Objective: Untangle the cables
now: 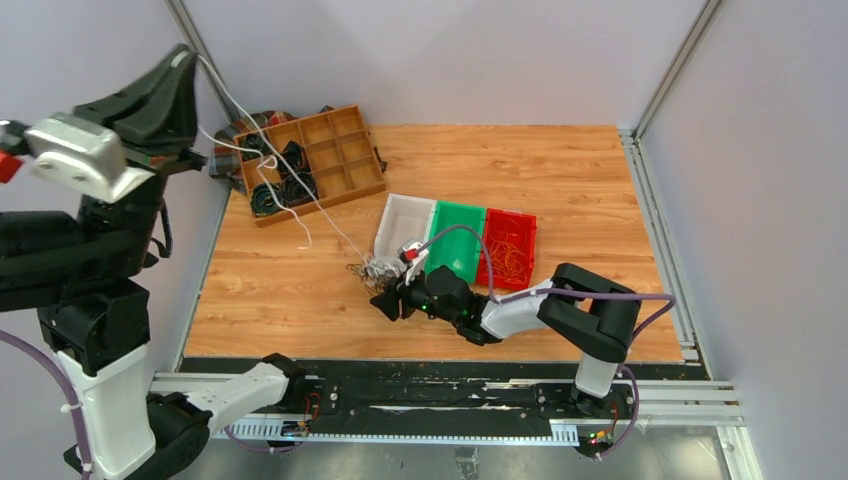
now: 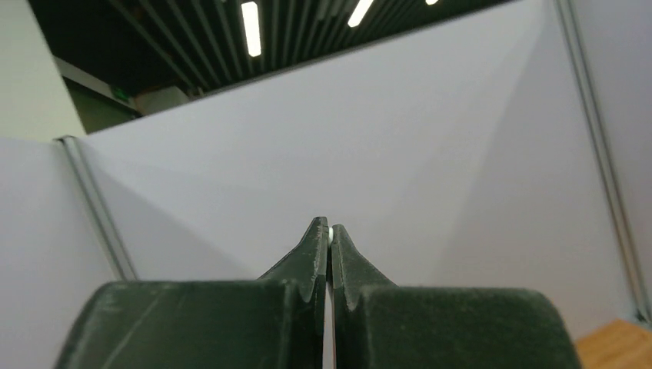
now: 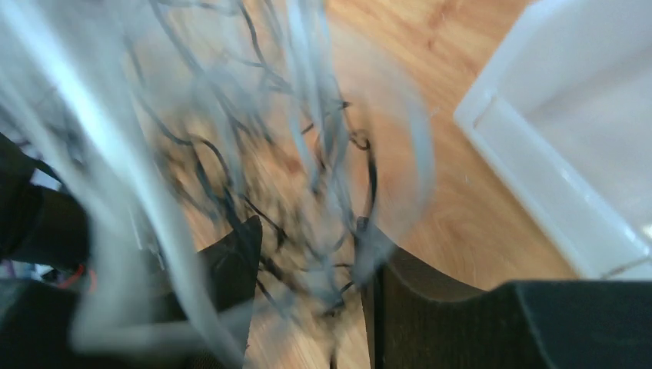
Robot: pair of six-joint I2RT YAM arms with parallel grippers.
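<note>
My left gripper (image 1: pixel 184 62) is raised high at the upper left, shut on a white cable (image 1: pixel 330 220) at its fingertips; in the left wrist view only a small white bit shows between the tips. The cable runs down diagonally to a tangle of dark and white cables (image 1: pixel 368 272) at my right gripper (image 1: pixel 385 305), low over the table left of the bins. In the right wrist view blurred white and dark strands cross in front of its part-open fingers.
White (image 1: pixel 403 222), green (image 1: pixel 455 230) and red (image 1: pixel 510 232) bins stand at the centre, the red holding orange cables. A wooden divided box (image 1: pixel 340 150) with coiled cables sits at the back left. The table's right side (image 1: pixel 590 190) is clear.
</note>
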